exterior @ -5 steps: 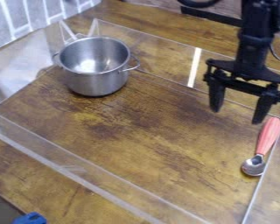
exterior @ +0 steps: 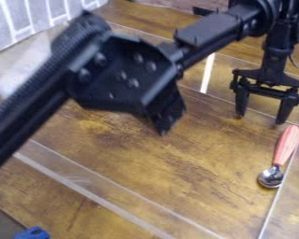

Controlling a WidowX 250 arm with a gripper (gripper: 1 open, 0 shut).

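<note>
My gripper (exterior: pixel 262 110) hangs low at the right of the camera view, open, with its fingers apart and nothing between them. Just below it a scoop with a red handle (exterior: pixel 284 151) lies on the wooden table, its round metal end toward the front. A large dark arm segment crosses the upper left and middle of the view, hiding the steel pot that stood there.
The wooden table (exterior: pixel 152 182) is clear in the middle and front. A small blue object (exterior: pixel 33 232) sits at the lower left corner. A white brick-patterned surface (exterior: pixel 18 23) is at the upper left.
The dark arm segment has swung down across the left and middle of the view, covering the pot. My gripper has shifted only slightly, remaining at the right.
</note>
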